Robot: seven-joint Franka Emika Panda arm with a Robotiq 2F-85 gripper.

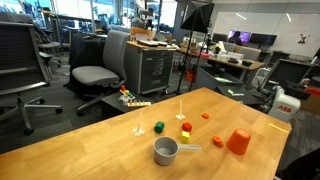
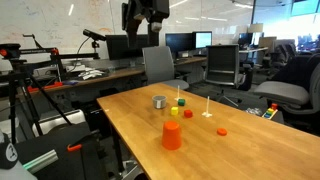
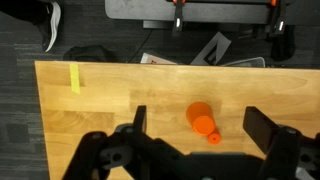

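Note:
An orange cup (image 1: 238, 141) stands near the right part of the wooden table; it also shows in the second exterior view (image 2: 172, 135). Seen from the wrist, the cup (image 3: 201, 118) lies below and between the widely spread fingers of my gripper, which is open and empty. The arm hangs high above the table in the second exterior view. A silver pot (image 1: 165, 151) with a handle sits farther along the table. Around it are a green piece (image 1: 159, 127), a red piece (image 1: 187, 127) and a yellow piece (image 1: 185, 136).
Small flat orange pieces (image 2: 222, 132) lie on the table, one (image 3: 214, 138) close to the cup. A strip of yellow tape (image 3: 74, 78) marks the tabletop. Office chairs (image 1: 97, 65) stand beyond the table edge. Much of the tabletop is bare.

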